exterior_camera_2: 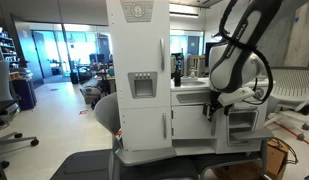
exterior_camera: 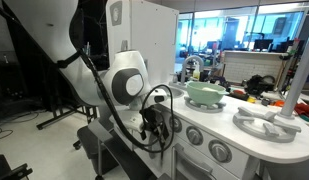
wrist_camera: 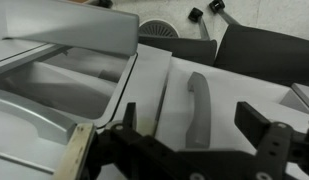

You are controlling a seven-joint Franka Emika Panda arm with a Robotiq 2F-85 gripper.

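My gripper is open, its two dark fingers spread wide in the wrist view. Between and just beyond them stands a curved grey handle [wrist_camera: 200, 105] on a white cabinet front [wrist_camera: 229, 100]; I cannot tell whether they touch it. In exterior view 1 the gripper [exterior_camera: 154, 132] is low against the front of the white kitchen unit, left of the round knobs [exterior_camera: 216, 150]. Exterior view 2 has the gripper [exterior_camera_2: 212, 110] in front of the lower cabinets, and the handle is hard to make out there.
An open compartment [wrist_camera: 69, 88] lies left of the handle in the wrist view. On the white countertop [exterior_camera: 229, 123] stand a pale green bowl [exterior_camera: 205, 92] and a grey burner grate [exterior_camera: 265, 125]. A tall white fridge unit [exterior_camera_2: 140, 75] rises beside the cabinets. Dark chair seats are nearby.
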